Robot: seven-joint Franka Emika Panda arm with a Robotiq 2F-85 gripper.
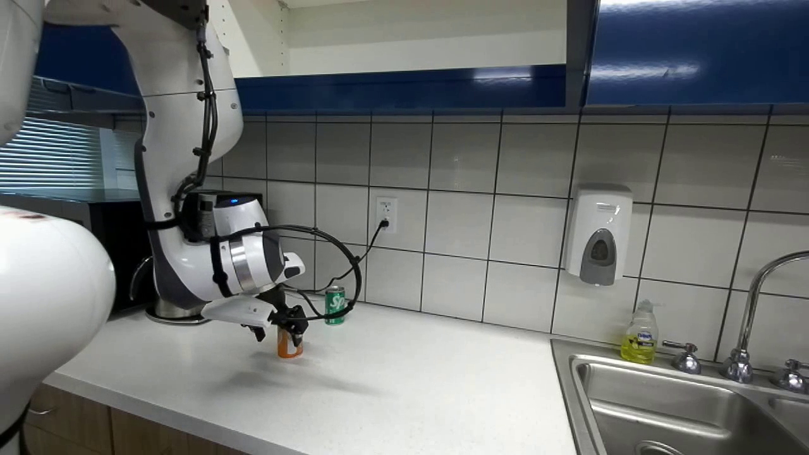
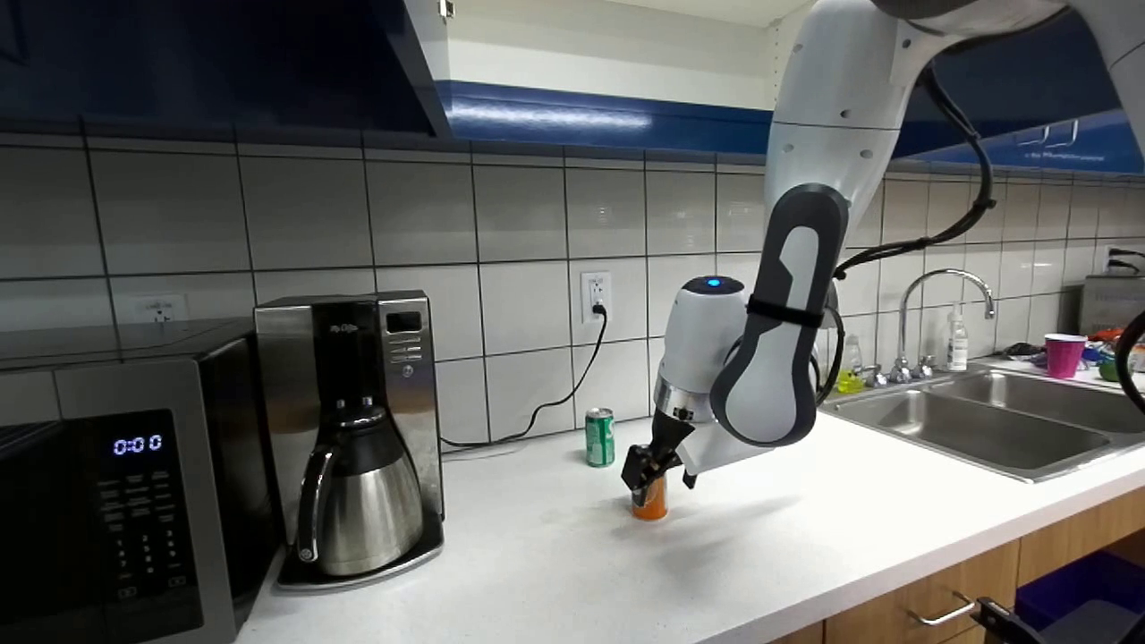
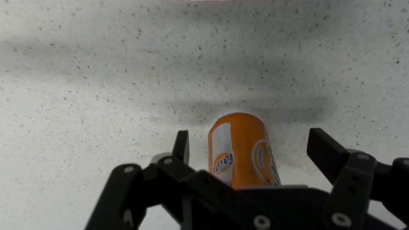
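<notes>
An orange soda can (image 3: pixel 242 149) stands upright on the white counter, seen low in the wrist view between my spread fingers. Bare gaps show on both sides of it there, so my gripper is open and not touching its sides. In exterior view 1 the gripper (image 1: pixel 277 337) is tilted over the orange can (image 1: pixel 289 346), hiding its upper part. Exterior view 2 shows the same can (image 2: pixel 650 504) below the gripper (image 2: pixel 660 483). A green soda can (image 1: pixel 334 306) stands behind, nearer the tiled wall.
A coffee maker (image 2: pixel 429 472) with a steel carafe (image 2: pixel 370 515) and a microwave (image 2: pixel 129 472) occupy the counter's left in exterior view 2. The sink (image 1: pixel 675 394) and a dish soap bottle (image 1: pixel 641 333) are at the right. Open counter (image 1: pixel 432 379) lies between. The upper cabinet (image 1: pixel 425 45) is open.
</notes>
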